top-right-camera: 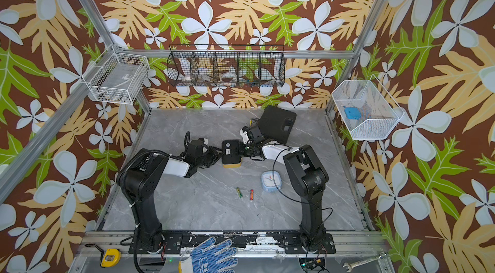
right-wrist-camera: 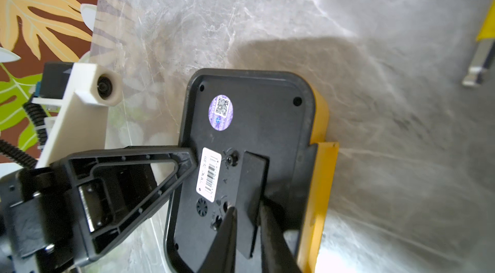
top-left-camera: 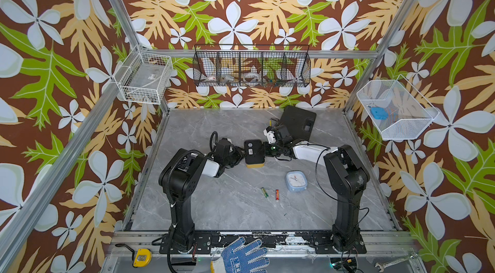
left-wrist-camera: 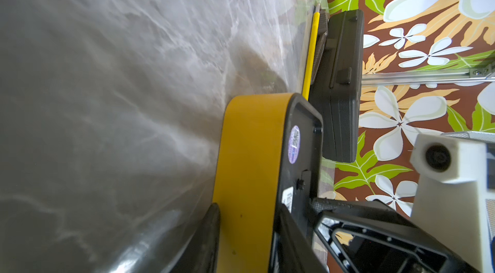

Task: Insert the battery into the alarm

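A yellow-sided box with a black back (left-wrist-camera: 250, 154), bearing labels and a slim panel (right-wrist-camera: 250, 180), stands at the table's centre in all views. My left gripper is shut on one end of it. The fingertips of my right gripper are at that slim panel; how far apart they stand is small. A green battery (top-left-camera: 264, 192) and a red battery (top-left-camera: 277, 194) lie on the table toward the front. A light blue clock (top-left-camera: 296, 180) lies to their right.
A black case (top-left-camera: 301, 118) lies at the back right, with a yellow-handled tool (left-wrist-camera: 312, 51) beside it. Wire baskets (top-left-camera: 251, 69) hang on the frame. The table (top-left-camera: 175, 123) is otherwise clear at the back left and front.
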